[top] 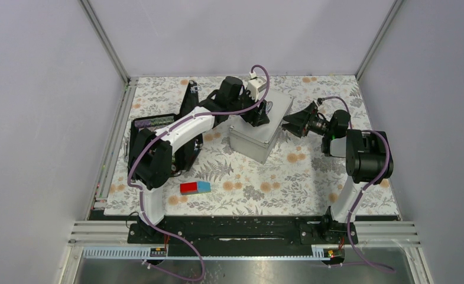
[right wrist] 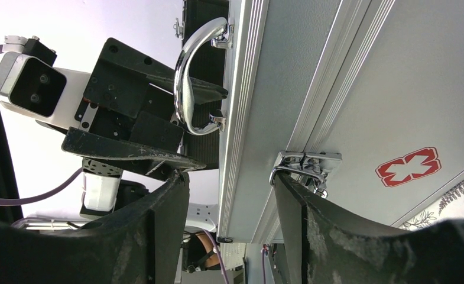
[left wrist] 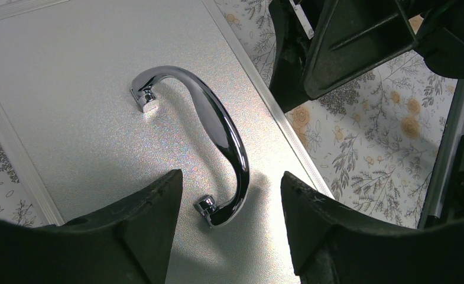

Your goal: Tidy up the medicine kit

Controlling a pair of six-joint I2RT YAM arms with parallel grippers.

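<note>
The silver medicine kit (top: 253, 145) stands closed near the middle of the table, a red cross emblem (right wrist: 408, 167) on its side. On its lid a curved chrome handle (left wrist: 217, 127) lies between the spread fingers of my left gripper, which is part open and not closed on the metal. At the kit's right side, my right gripper is open, with the metal latch (right wrist: 306, 168) showing between its fingertips, close to the right finger. Whether that finger touches the latch cannot be told.
A black case (top: 188, 148) with packed items lies at the left, partly covered by my left arm. A red and blue box (top: 195, 187) rests at the front left. The front middle of the table is clear.
</note>
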